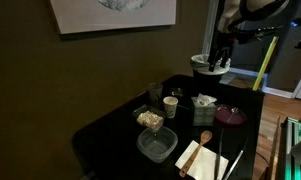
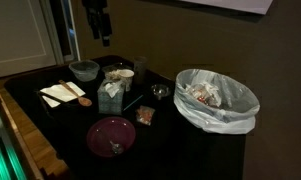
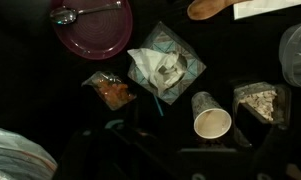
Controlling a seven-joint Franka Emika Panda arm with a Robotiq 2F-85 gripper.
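My gripper (image 1: 219, 63) hangs high above the black table, open and with nothing visible in it. In exterior view 2 the gripper (image 2: 102, 42) shows only as a dark shape at the upper left. Looking down in the wrist view, I see a tissue box (image 3: 193, 68) with white tissue, a paper cup (image 3: 211, 121) and a tub of pale pieces (image 3: 262, 101). A maroon plate (image 3: 88, 42) bears a metal spoon (image 3: 88, 11). Between the plate and the cup lies a small orange-brown packet (image 3: 112, 92). All of these are well below the gripper, untouched.
A bin with a white liner (image 2: 216, 116) stands at the table's far end. Elsewhere are a clear container (image 1: 157, 146), a wooden spoon (image 1: 195, 153), white paper (image 1: 201, 164), a metal bowl (image 2: 161, 91) and a dark tumbler (image 2: 140, 69). The table's near left in exterior view 1 is bare.
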